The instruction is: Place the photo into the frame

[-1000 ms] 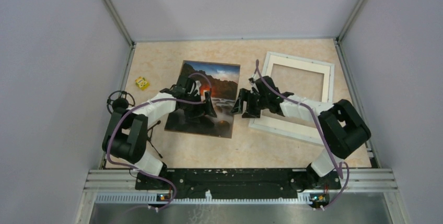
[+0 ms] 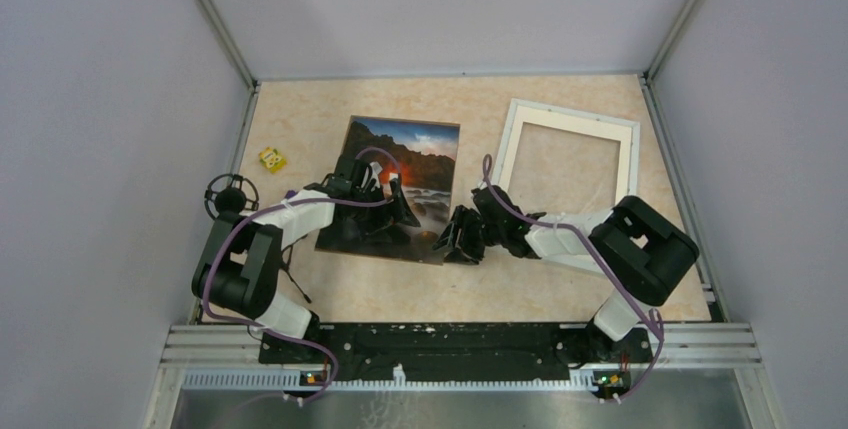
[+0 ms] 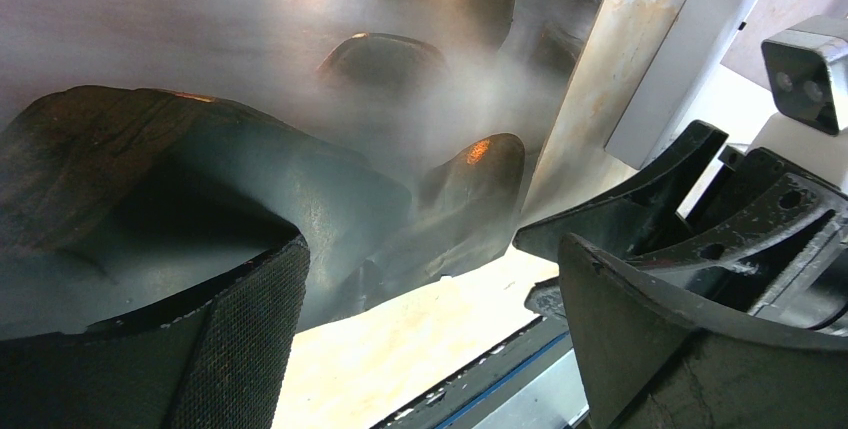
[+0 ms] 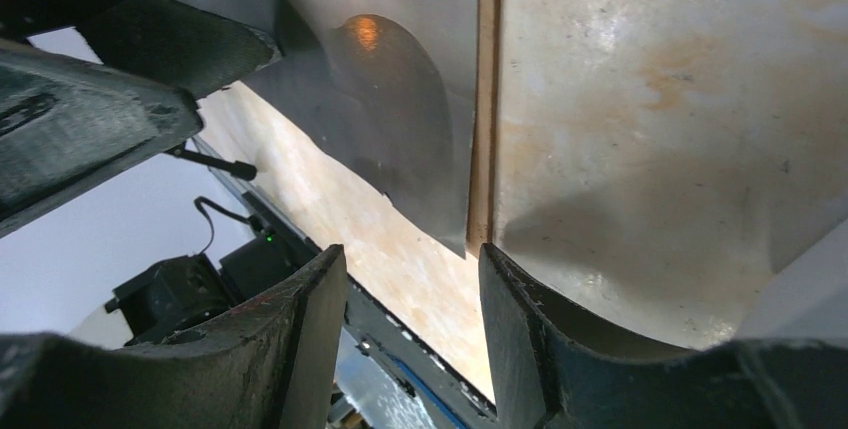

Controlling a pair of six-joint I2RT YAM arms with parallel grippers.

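The photo (image 2: 410, 154), a dark rocky coast under a sunset, lies flat on the table at centre left. Over its lower middle hovers my left gripper (image 2: 405, 214), fingers apart and empty; its fingers (image 3: 250, 339) spread above the print in the left wrist view. My right gripper (image 2: 460, 244) is at the photo's lower right corner. In the right wrist view that corner (image 4: 455, 219) sits just beyond the gap between the parted fingers, with nothing gripped. At the right lies the white picture frame (image 2: 627, 159), partly covered by the right arm.
Left of the photo is a small yellow item (image 2: 271, 159). A black round stand (image 2: 232, 197) and a thin black rod are near the left arm. Bare table (image 2: 400, 292) shows in front of the photo and between it and the picture frame.
My right gripper has moved toward the front of the table, from the photo's right edge to its lower right corner. The left arm shifted only slightly. Photo and picture frame stayed put.
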